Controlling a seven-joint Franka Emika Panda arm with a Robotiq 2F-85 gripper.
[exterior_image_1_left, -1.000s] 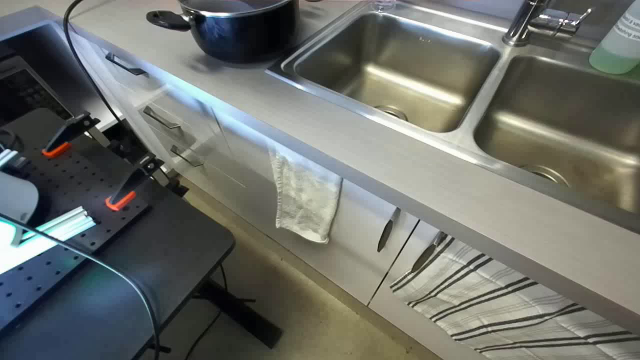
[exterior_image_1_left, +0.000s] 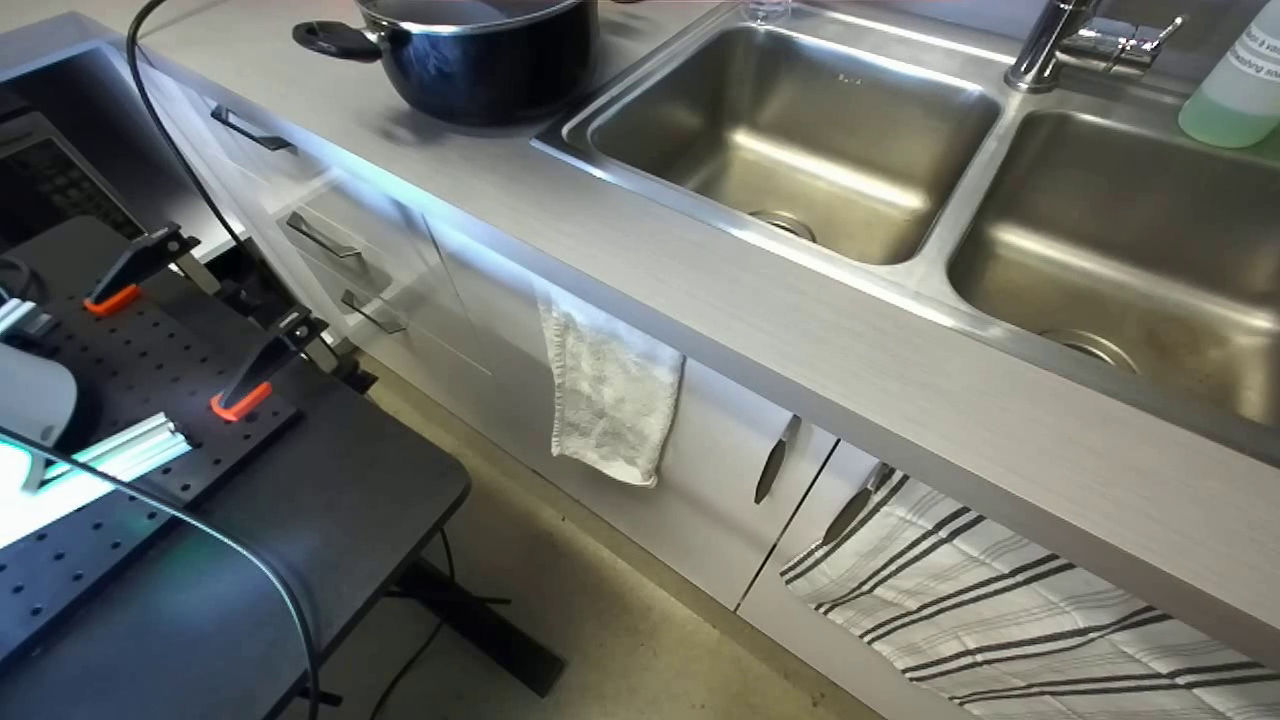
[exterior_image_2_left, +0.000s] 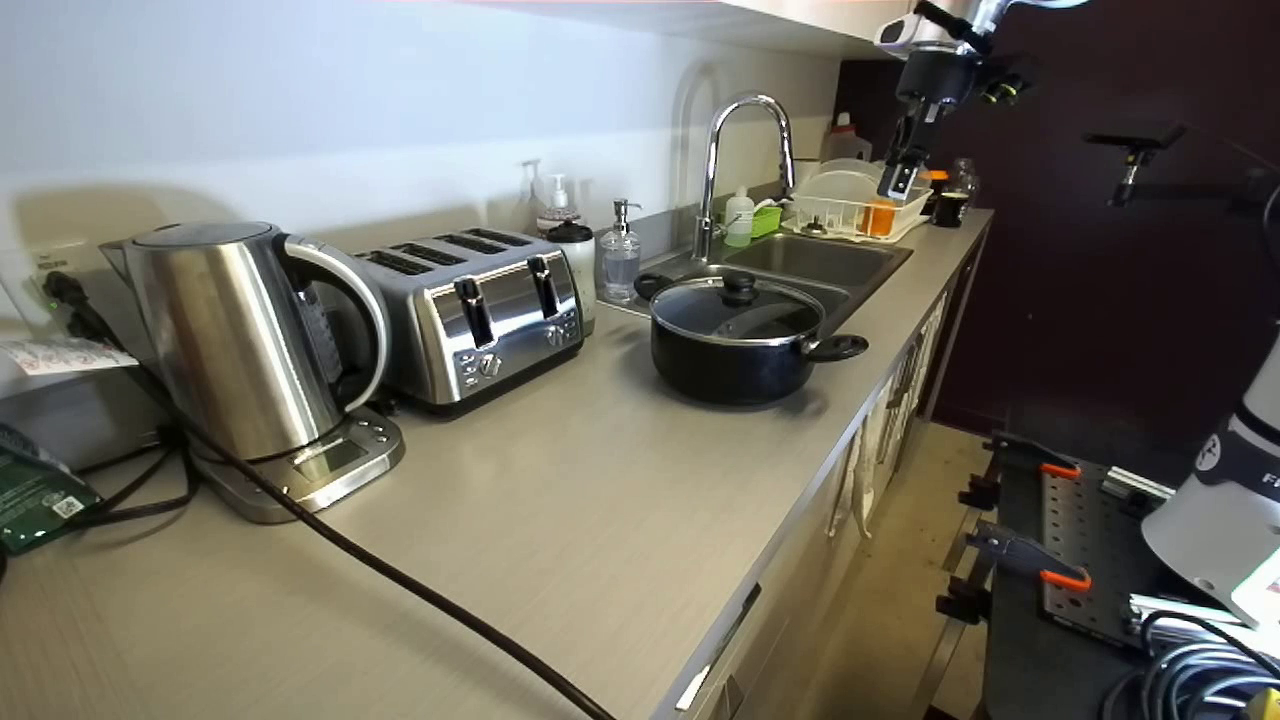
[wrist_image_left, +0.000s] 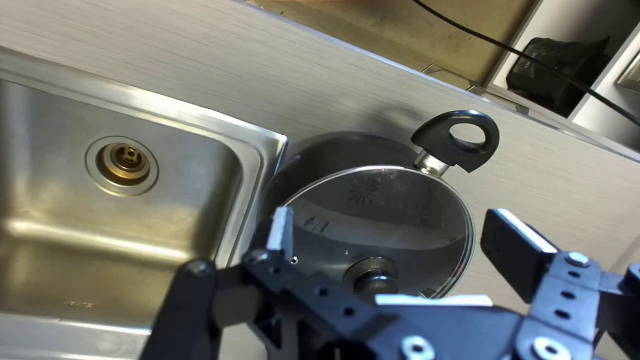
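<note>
My gripper is open, its two fingers spread wide with nothing held between them. Beyond them in the wrist view, the black pot (wrist_image_left: 300, 171) rests on the counter, covered by a glass lid (wrist_image_left: 390, 204). The lid's dark knob (wrist_image_left: 375, 277) is partly hidden by the gripper body. From exterior view 2, the gripper (exterior_image_2_left: 900, 180) hangs in the air near the far end of the sink, pointing down. There, the lidded pot (exterior_image_2_left: 732, 366) stands apart from it on the counter. Exterior view 1 shows only part of the pot (exterior_image_1_left: 492, 66) and no gripper.
A double sink (exterior_image_1_left: 792, 144) with a tall faucet (exterior_image_2_left: 708, 180) adjoins the pot. A kettle (exterior_image_2_left: 234, 348), a toaster (exterior_image_2_left: 480, 306) and soap bottles line the wall. A dish rack (exterior_image_2_left: 828, 210) stands at the far end. The counter's front strip is clear; towels (exterior_image_1_left: 612, 384) hang below.
</note>
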